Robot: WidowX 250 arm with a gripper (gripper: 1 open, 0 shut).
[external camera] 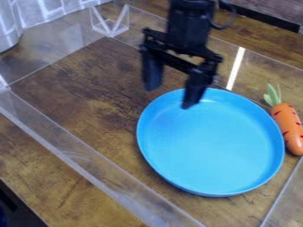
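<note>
A black gripper [172, 78] hangs in the upper middle of the camera view, blurred, above the upper left rim of a blue plate [207, 146]. Its two fingers stand apart, with nothing visible between them. A toy carrot [285, 121] with a green top lies to the right of the plate, close to its rim.
The wooden tray floor [71, 102] left of the plate is bare, bordered by clear plastic walls. A white, folded cloth hangs at the top left, cut off by the frame edge.
</note>
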